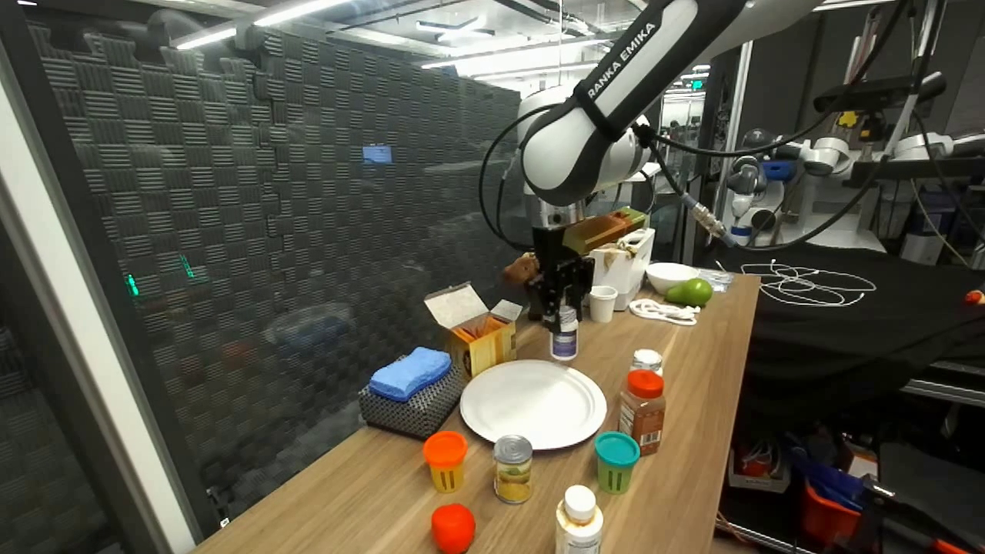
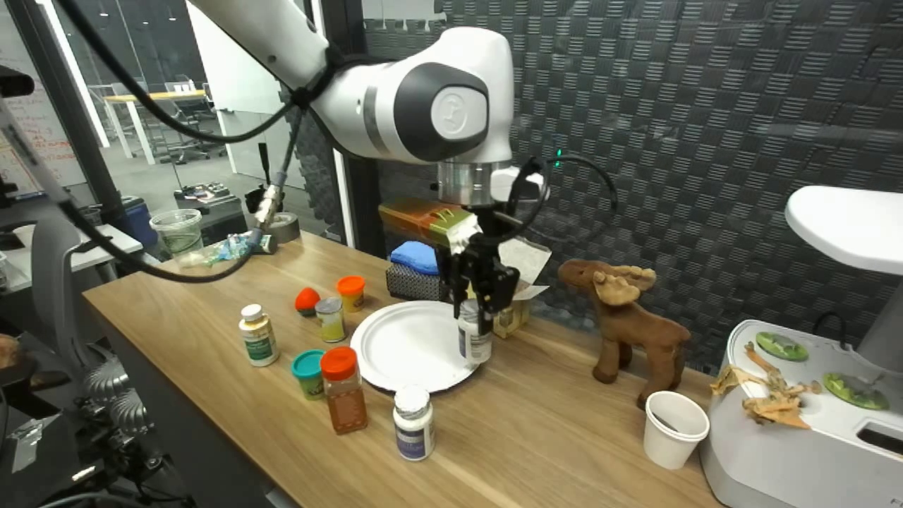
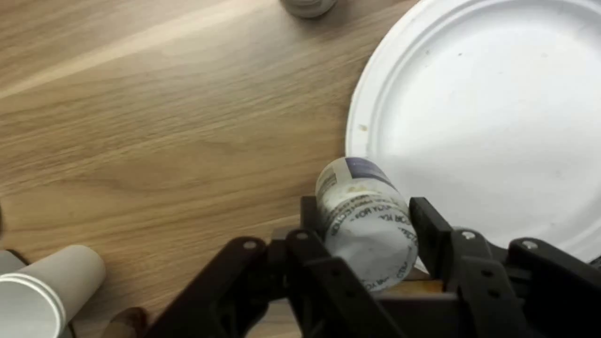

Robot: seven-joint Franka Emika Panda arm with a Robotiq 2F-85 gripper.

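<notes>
A small white bottle with a purple label (image 1: 564, 345) is held between the fingers of my gripper, which is shut on it. Seen from the wrist, the bottle's white cap end faces the camera and its body sits at the near rim of the white plate (image 3: 479, 96). In exterior view 2 the bottle (image 2: 475, 339) is roughly upright beside the plate (image 2: 398, 339), in front of the open carton. Whether its base touches the table cannot be told for sure.
A second white bottle (image 2: 414, 427), a red-capped spice jar (image 2: 343, 389), a teal tub (image 2: 308, 372) and a can (image 2: 330, 320) stand round the plate. The open carton (image 1: 486, 343) is behind it. A brown toy moose (image 2: 639, 326) and paper cup (image 2: 674, 430) stand farther along; bare wood lies between.
</notes>
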